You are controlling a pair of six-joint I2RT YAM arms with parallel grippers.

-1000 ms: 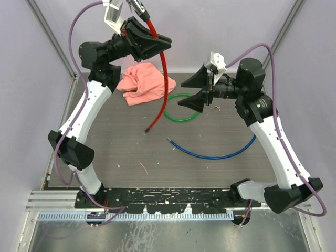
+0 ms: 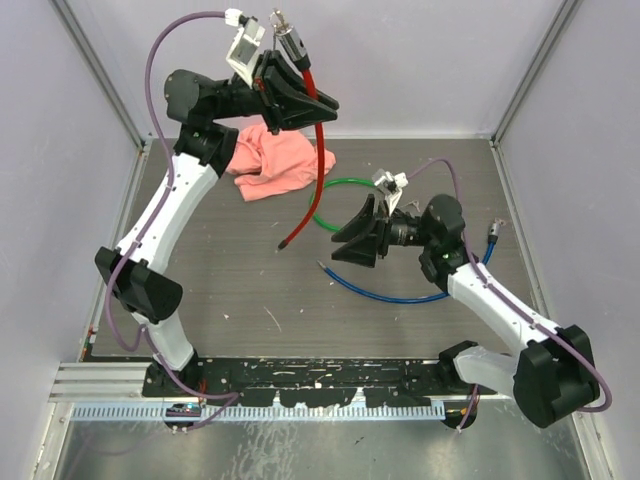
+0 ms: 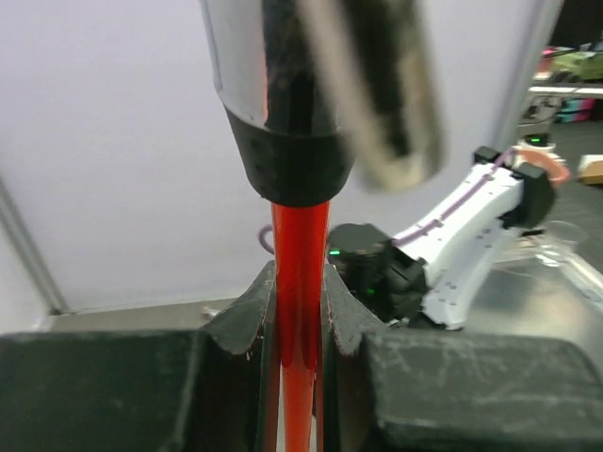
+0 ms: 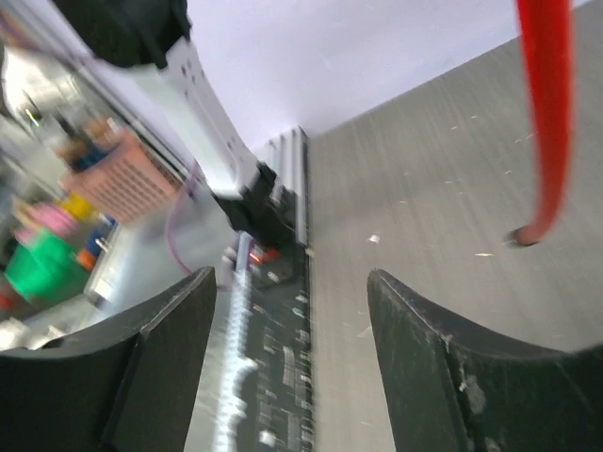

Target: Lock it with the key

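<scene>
My left gripper is shut on a red cable high above the table, just below the black collar of its silver lock cylinder. In the left wrist view the red cable runs between the fingers, and a blurred metal piece hangs beside the collar; I cannot tell whether it is a key. The cable's dark free end dangles low. My right gripper stands open to the right of that end, nothing between its fingers. In the right wrist view the free end appears right of the fingers.
A blue cable with a metal lock head curves along the right side. Behind my right gripper lies a green cable loop, partly hidden. A pink cloth rests at the back. The table's left and front areas are clear.
My right arm has come down and toward the front, its gripper now lower. My left gripper has shifted slightly right with the red cable, whose free end stayed nearly in place.
</scene>
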